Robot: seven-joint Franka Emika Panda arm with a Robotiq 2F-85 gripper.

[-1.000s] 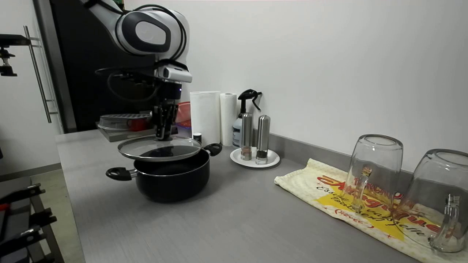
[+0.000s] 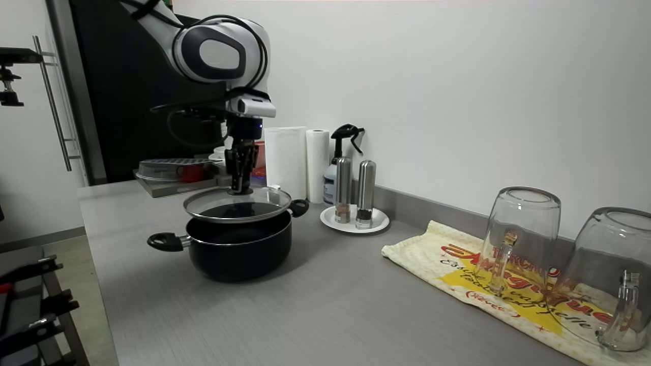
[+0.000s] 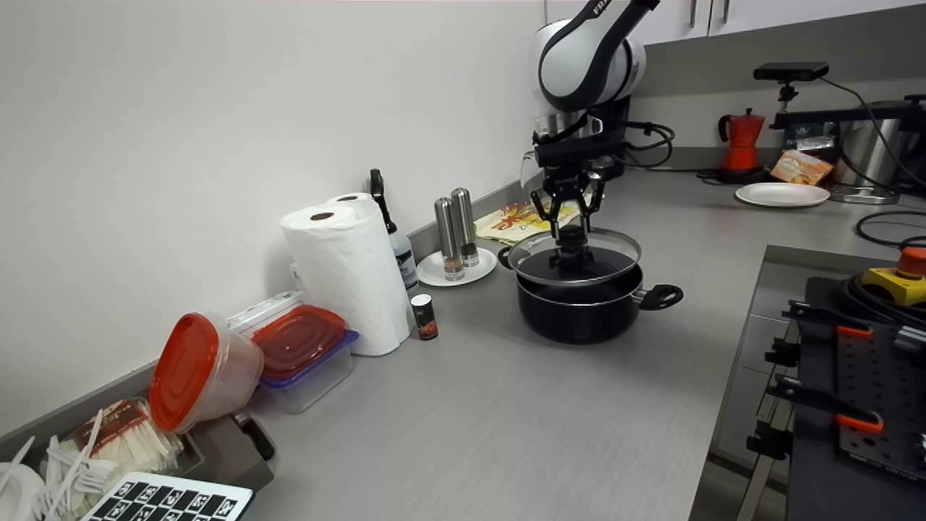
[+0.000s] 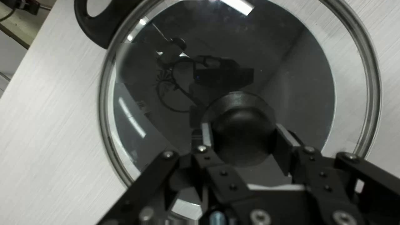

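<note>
A glass lid (image 2: 210, 205) with a metal rim and black knob is held over a black pot (image 2: 242, 253) on the grey counter. My gripper is shut on the lid's knob (image 4: 242, 131), one finger on either side of it. In exterior view 1 the lid sits above the pot's rim and toward its back, leaving the front of the opening uncovered. Exterior view 2 shows the lid (image 3: 614, 247) above the pot (image 3: 577, 318) too, with part of the opening visible beneath it. The pot's two handles stick out to opposite sides.
A white plate (image 2: 379, 221) with two steel grinders stands near the wall, by a spray bottle and paper rolls (image 3: 347, 269). Upturned glass mugs (image 2: 519, 238) rest on a cloth (image 2: 430, 250). The counter in front of the pot is bare.
The arm and lid have shifted right in exterior view 1, bringing the lid further over the pot. The pot has stayed in place.
</note>
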